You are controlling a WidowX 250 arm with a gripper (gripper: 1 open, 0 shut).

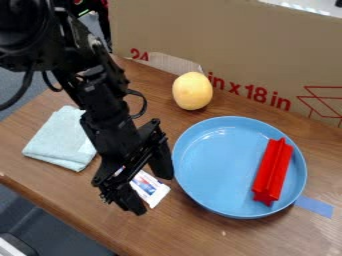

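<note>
My black gripper [140,185] hangs low over the wooden table, left of the blue plate, above a white toothpaste tube with printed markings that is partly hidden by it. The fingers look apart, with nothing clearly between them. A red block-like object [273,171] lies on the right part of the blue plate [207,180]. A folded pale cloth [56,135] lies to the left of the arm. A yellow round fruit [193,91] stands behind the plate.
A cardboard box [247,45] forms a wall along the back. A strip of blue tape [313,206] is at the right of the plate. Bare table [227,240] lies in front.
</note>
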